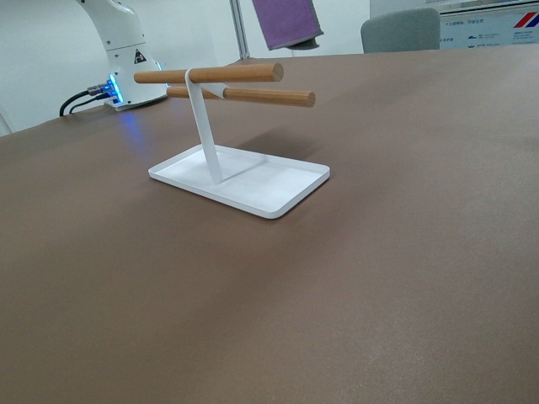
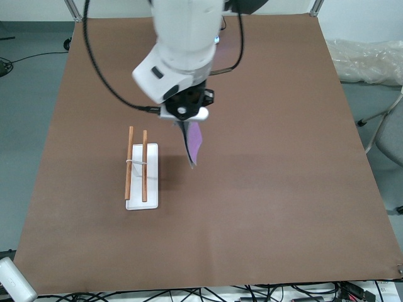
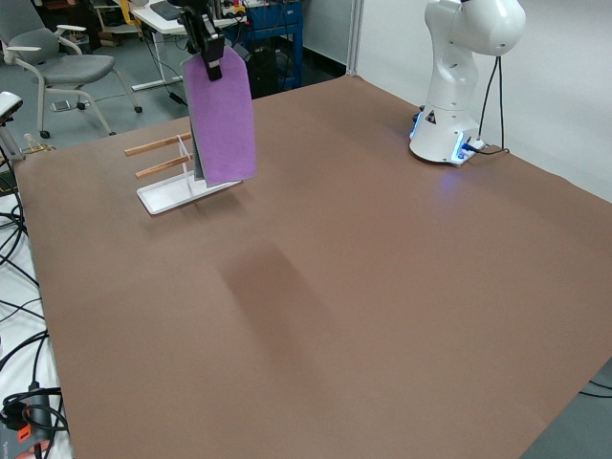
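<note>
A purple cloth with a grey underside hangs from the gripper, which is shut on its top edge. In the left view it is up and right of a small rack with two wooden bars on a white base. In the top view the cloth's lower end shows above and behind the bars. In the right view the cloth hangs in front of the rack, hiding part of it.
The brown table is otherwise clear. A white robot base stands at the table's edge. Cables lie along the near edge in the left view, and a grey chair stands beside the table.
</note>
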